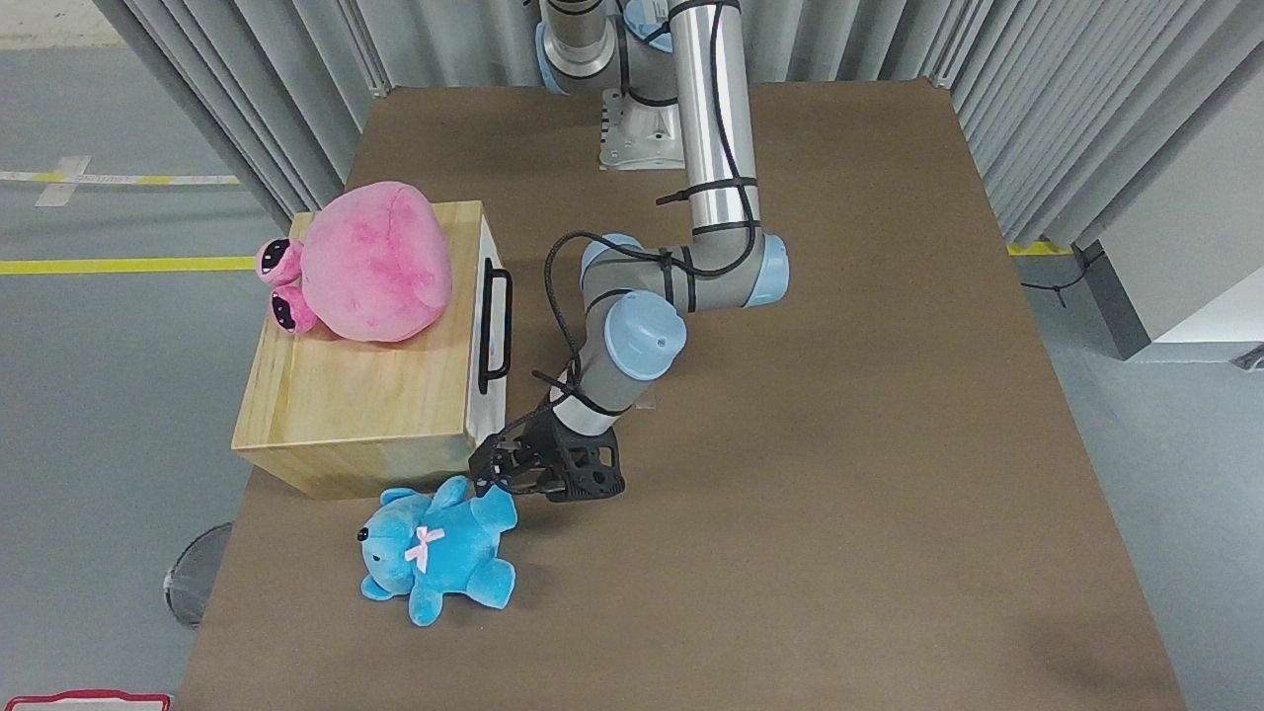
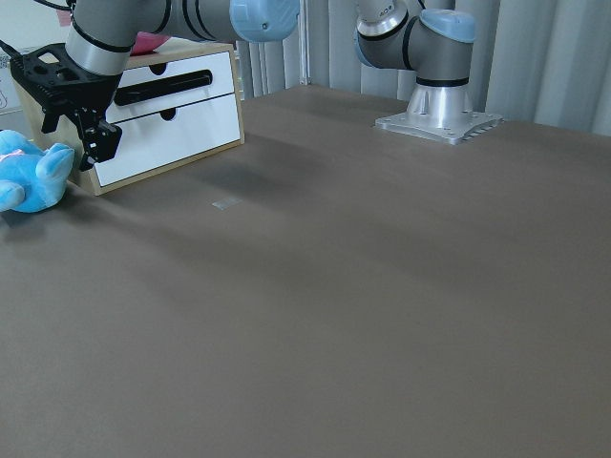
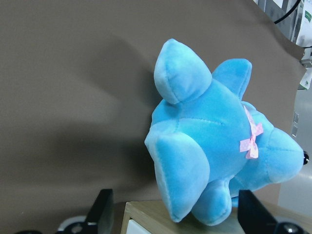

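A blue plush bear point(image 1: 456, 551) with a pink bow lies on its back on the table in front of the wooden cabinet, its head toward the left in the front view. My gripper hangs just above and beside it, by the cabinet's front corner. In the wrist view the two fingers are wide apart at the bottom, with the bear point(image 3: 200, 141) just beyond them, not held. In the left view the gripper's black body stands over the bear's right part.
The wooden cabinet point(image 1: 355, 415) with white drawer fronts and black handles carries a pink plush point(image 1: 373, 261) on top. My own arm's base point(image 2: 439, 107) stands at the back of the table. The table's middle and right are clear.
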